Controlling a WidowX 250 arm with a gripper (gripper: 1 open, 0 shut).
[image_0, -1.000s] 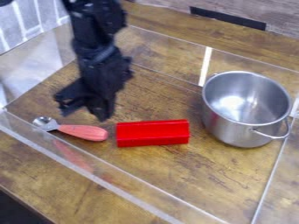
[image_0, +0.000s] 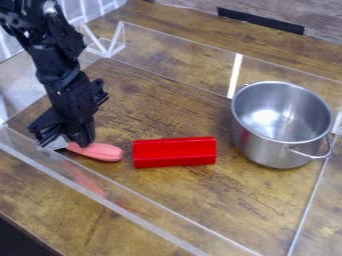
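My dark gripper (image_0: 64, 133) is low at the left, over the metal end of a pink-handled scoop-like tool (image_0: 96, 151) lying on the wooden table; whether it is open or shut is unclear. A red block (image_0: 175, 152) lies to the right of the tool. A steel pot (image_0: 278, 127) with side handles stands farther right.
Clear plastic panels or edges (image_0: 237, 70) run around the work area. The table (image_0: 174, 100) is bare between my arm and the pot, behind the red block.
My arm has moved left and down from above the middle-left of the table to the tool's metal end. The tool, block and pot look unmoved.
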